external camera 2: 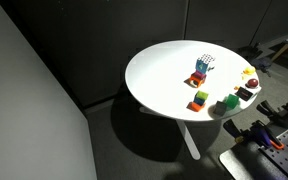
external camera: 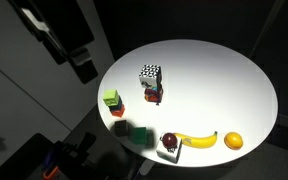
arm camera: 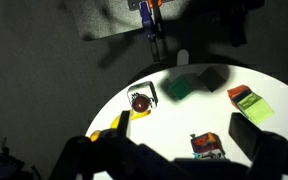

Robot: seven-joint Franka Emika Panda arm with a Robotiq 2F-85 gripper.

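My gripper (external camera: pixel 62 46) hangs open at the upper left, above and apart from the table, with nothing between its fingers. In the wrist view its dark fingers (arm camera: pixel 108 154) reach in from both lower sides. On the white round table (external camera: pixel 209 85), a checkered block (external camera: pixel 150 76) tops a stack with red at its base (external camera: pixel 153 97). A green block (external camera: pixel 111 98) sits on a red-orange one (external camera: pixel 118 110). Near the edge lie a dark green block (external camera: pixel 138 135) and a black block (external camera: pixel 121 128). A dark red ball (external camera: pixel 170 141) rests on a white box (external camera: pixel 168 153).
A yellow banana (external camera: pixel 196 140) and an orange (external camera: pixel 233 140) lie along the table's near right side. The table's back and right are otherwise clear. Dark equipment (external camera: pixel 54 160) stands just off its near left edge.
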